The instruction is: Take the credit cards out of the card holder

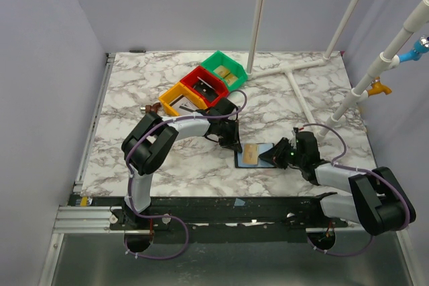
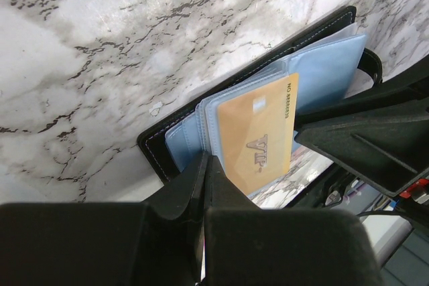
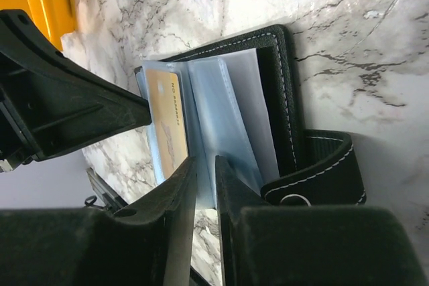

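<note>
The black card holder (image 1: 244,165) lies spread open on the table, with light-blue clear sleeves inside. A gold VIP card is in one of the middle sleeves and shows in the right wrist view too (image 3: 167,117). My left gripper is shut with its tips at the left end of the sleeves; whether a thin sleeve edge is between them is hidden. At the other end, my right gripper stands part open, a narrow gap between its fingertips, low over a lifted clear sleeve (image 3: 226,108).
Orange (image 1: 175,93), red (image 1: 198,75) and green (image 1: 218,58) bins stand at the back with flat items in them. A black strap flap (image 3: 328,172) sticks out from the holder's end. White pipes (image 1: 301,98) rise at the right.
</note>
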